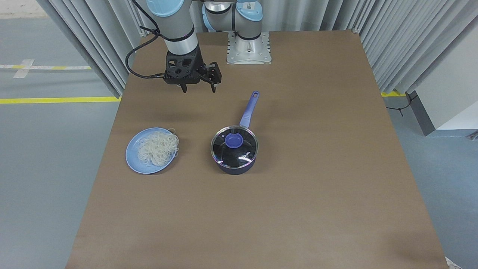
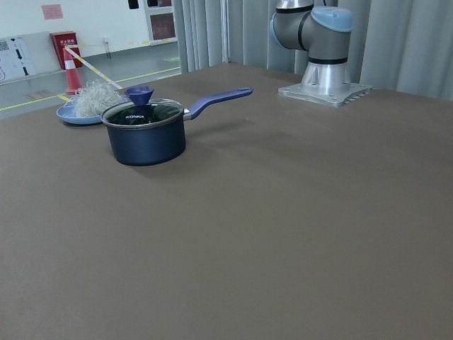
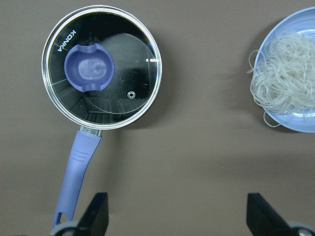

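Note:
A dark blue saucepan [image 2: 145,145] with a glass lid [image 1: 234,154] and blue knob [image 3: 89,68] stands on the brown table, its blue handle [image 1: 249,107] pointing toward the arm's base. Beside it, left in the front view, a light blue plate [image 1: 137,162] holds a tangle of white noodles [image 1: 157,148], some strands hanging over the rim. My gripper [image 1: 198,88] hangs over the back left of the table, behind and above plate and pan, its fingers wide open with nothing between them; in the wrist view they frame the bottom edge.
The table [image 1: 313,192] is clear at the front and right. The arm's base plate [image 1: 248,58] sits at the back edge, with curtains behind and floor on both sides.

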